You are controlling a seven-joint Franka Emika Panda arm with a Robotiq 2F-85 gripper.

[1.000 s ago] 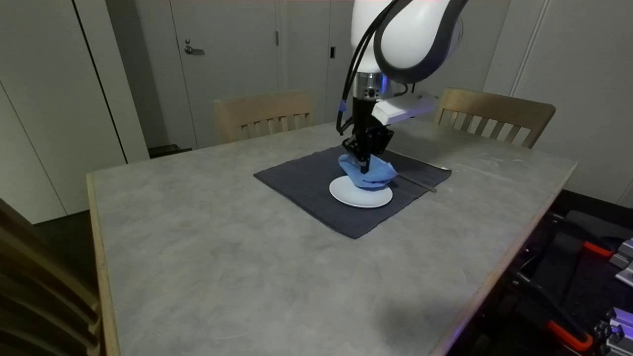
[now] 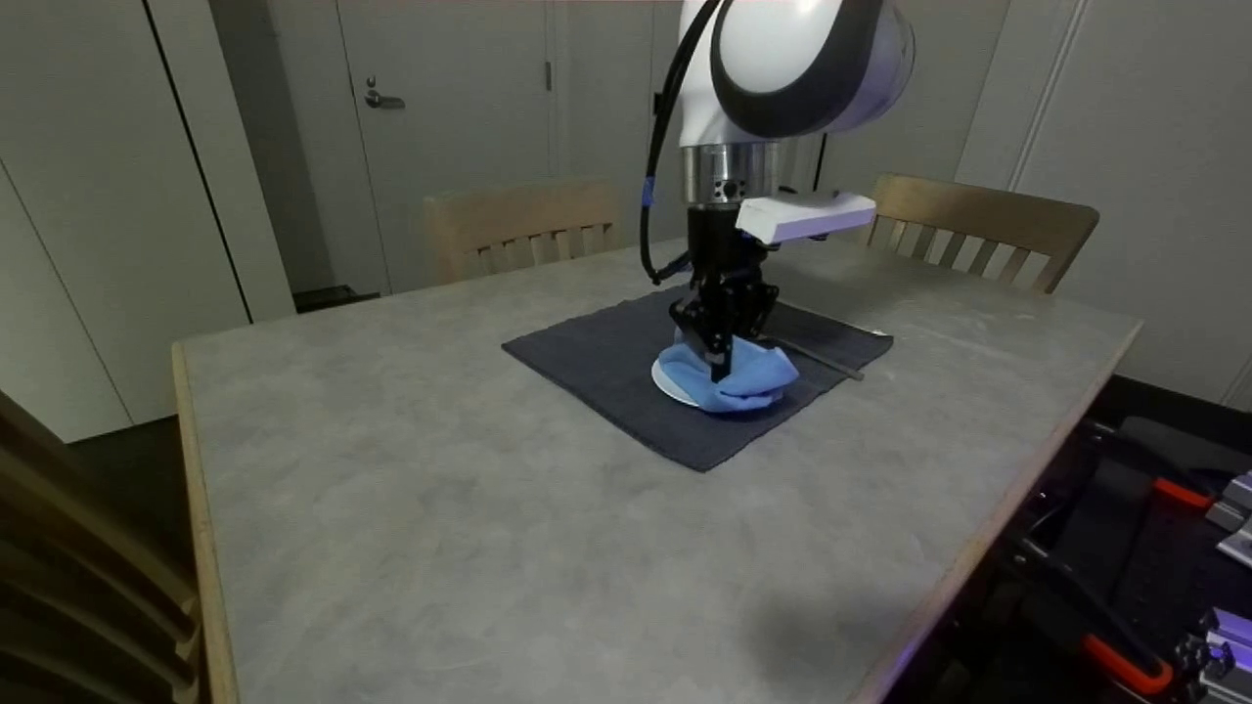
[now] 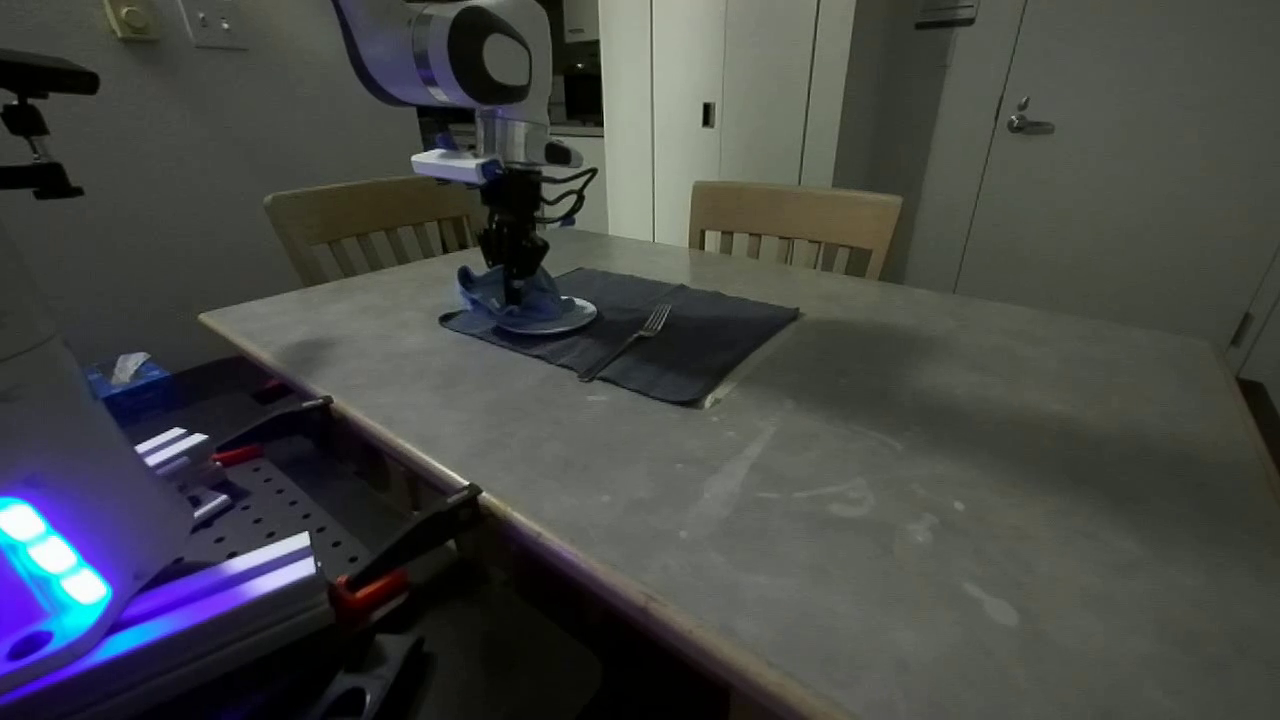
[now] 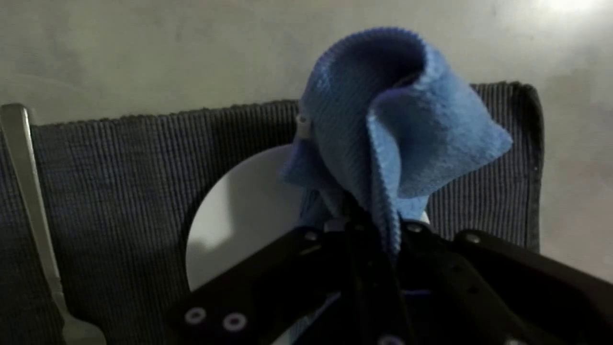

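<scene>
Bunched between the fingers of my gripper [image 2: 718, 366] is a blue cloth [image 2: 754, 377], and the fingers are shut on it. In the wrist view the cloth [image 4: 454, 138] loops upward and spreads past the plate's edge. The white plate [image 4: 253, 201] lies below, partly covered by it; a strip of the plate's rim [image 2: 671, 385] shows at the left in exterior view 1. From the other side, the cloth [image 3: 483, 288] hangs over the far part of the plate [image 3: 564, 318]. Whether the cloth presses on the plate cannot be told everywhere.
A dark ribbed placemat [image 2: 599, 358] lies under the plate. Beside the plate rests a metal fork [image 3: 630, 341], its handle [image 4: 31, 189] at the left in the wrist view. Much of the grey table [image 2: 469, 528] is bare; wooden chairs [image 2: 998, 223] stand around it.
My gripper has come down and slightly toward the front with the cloth in its grip. The cloth now covers much of the plate, which was mostly bare before.
</scene>
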